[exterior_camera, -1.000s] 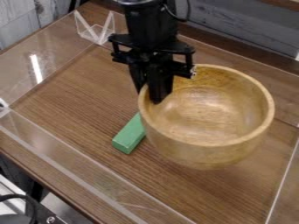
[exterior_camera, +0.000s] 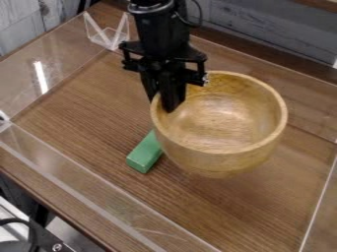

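My black gripper hangs from the top centre, shut on the left rim of a large tan bowl, which it holds tilted in the middle right of the view. A green block lies on the wooden floor just left of the bowl, partly behind it. The fingertips are partly hidden at the bowl's rim.
The wooden surface is clear to the left and in front. Clear walls edge it at left, back and right. A white wire-like object sits in the back left corner.
The gripper and bowl have shifted left and a little back; the bowl appears slightly smaller. The green block stays in place.
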